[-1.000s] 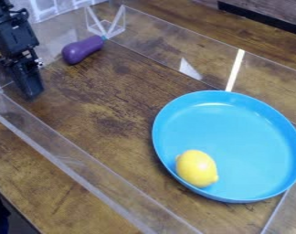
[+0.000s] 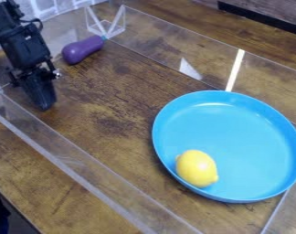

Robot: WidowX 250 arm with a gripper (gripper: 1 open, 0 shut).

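Note:
My dark gripper (image 2: 41,91) hangs low over the wooden table at the left edge, its fingers pointing down and looking shut, with nothing visible between them. Behind it and to the right lies a purple eggplant (image 2: 85,48), apart from the gripper. On the right, a light blue round plate (image 2: 242,137) holds a yellow lemon (image 2: 197,168) near its front left.
Clear plastic edging (image 2: 78,174) runs diagonally along the near left and around the table. A small clear stand (image 2: 104,22) is at the back. The middle of the table (image 2: 114,119) is bare wood.
My gripper has moved slightly to the right from the left edge. The eggplant, plate and lemon are unchanged.

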